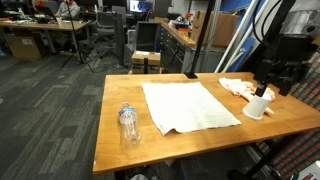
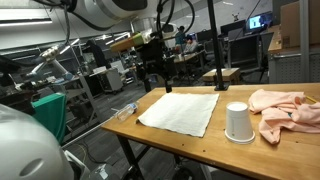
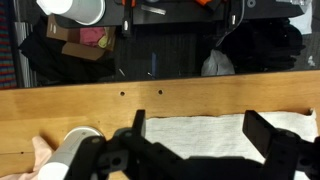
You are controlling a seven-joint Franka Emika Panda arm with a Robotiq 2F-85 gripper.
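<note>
My gripper is open, its dark fingers (image 3: 262, 133) spread wide with nothing between them. It hangs above the table, over the near edge of a white cloth (image 3: 185, 131) in the wrist view. That cloth (image 1: 187, 106) lies flat in the middle of the wooden table. A white cup-shaped container (image 2: 238, 123) stands to the right of the cloth in both exterior views. The wrist view has the same container (image 3: 70, 157) at lower left, apart from the fingers. A clear bottle (image 1: 129, 121) lies on its side on the table's left side.
A crumpled pinkish cloth (image 2: 283, 115) lies beside the white container. Bare table (image 1: 112, 100) shows at the far left and along the front edge (image 3: 120, 98). Beyond that edge is the floor, with dark stand parts below.
</note>
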